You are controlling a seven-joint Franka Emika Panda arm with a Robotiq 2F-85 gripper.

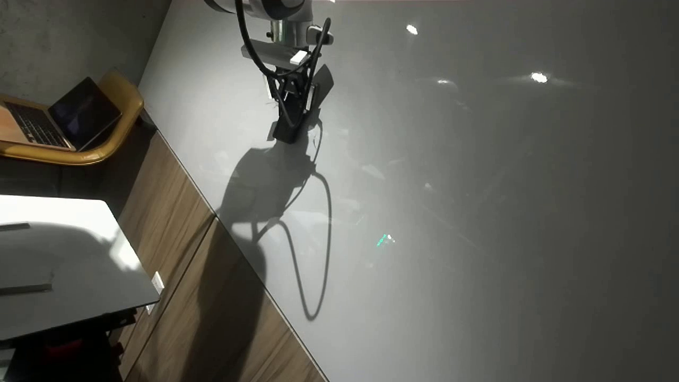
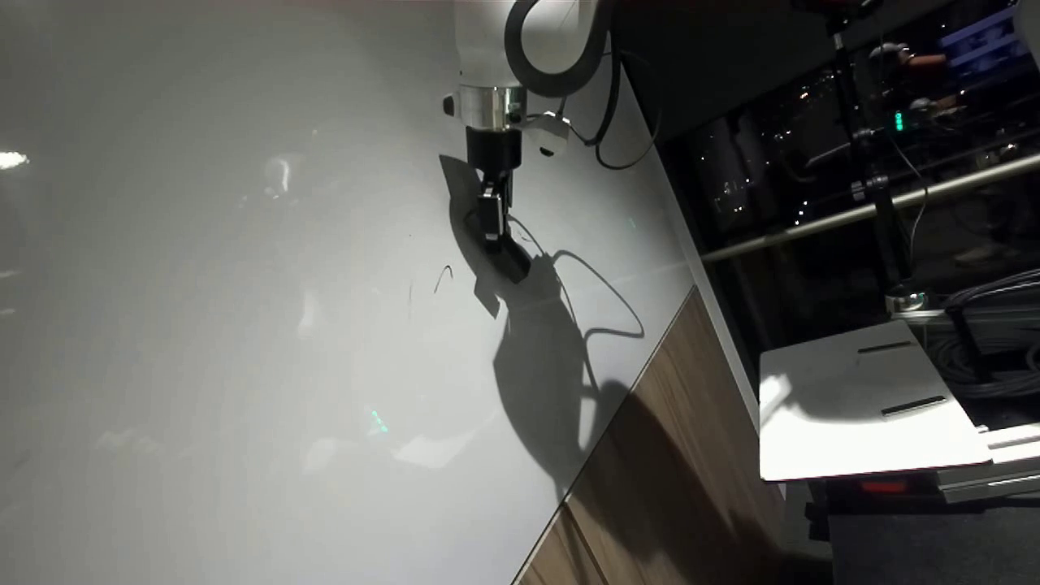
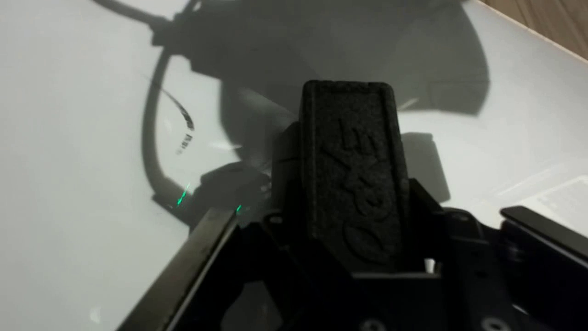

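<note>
A black block with raised lettering on its face, looking like a board eraser (image 3: 355, 160), fills the middle of the wrist view. My gripper is shut on it, a dark finger at either side. Under it is the glossy white board (image 1: 477, 223). In exterior view 1 the gripper (image 1: 294, 105) points down, the eraser (image 1: 286, 131) at its tip close to the board; contact cannot be made out. A short curved black mark (image 3: 184, 113) shows left of the eraser in the wrist view; exterior view 2 has thin dark strokes (image 2: 444, 277) left of the gripper (image 2: 494, 210).
The arm's shadow (image 2: 541, 380) darkens the board around the eraser. Wood panelling (image 1: 172, 242) borders the board's lower edge. A small white table (image 1: 76, 280) and a chair with a laptop (image 1: 86, 114) stand off the board. Much of the board is unobstructed.
</note>
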